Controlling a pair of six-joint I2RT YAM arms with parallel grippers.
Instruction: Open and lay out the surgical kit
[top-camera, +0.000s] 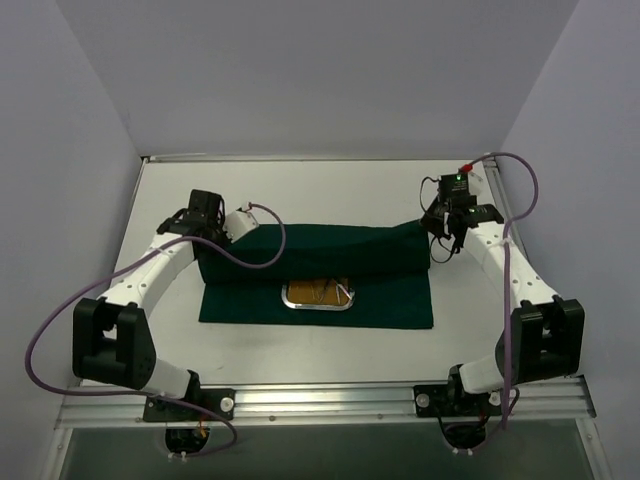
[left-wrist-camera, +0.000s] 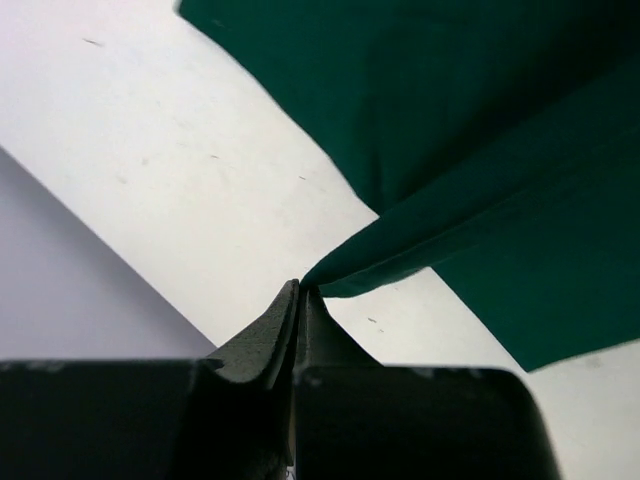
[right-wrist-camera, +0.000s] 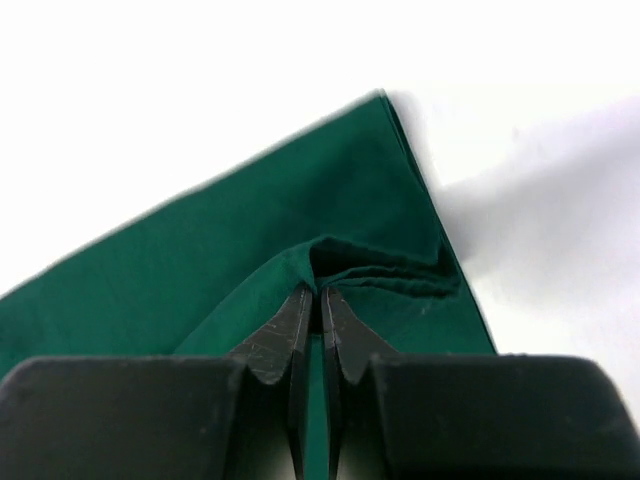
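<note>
A dark green cloth (top-camera: 240, 303) lies across the middle of the table, its near layer lifted and drawn back toward the far side. Bared on the cloth is a metal tray (top-camera: 318, 305) with a brown inside and some instruments (top-camera: 341, 292) in it, too small to make out. In the left wrist view my left gripper is shut on the cloth's edge. My right gripper pinches a fold of the cloth near its right side. The raised cloth hangs between the two grippers and covers the tray's far part.
White table (top-camera: 300, 360) is free in front of the cloth, and a bare strip lies behind it. Grey walls (top-camera: 300, 80) close the sides and back. Purple cables (top-camera: 65, 310) loop off both arms.
</note>
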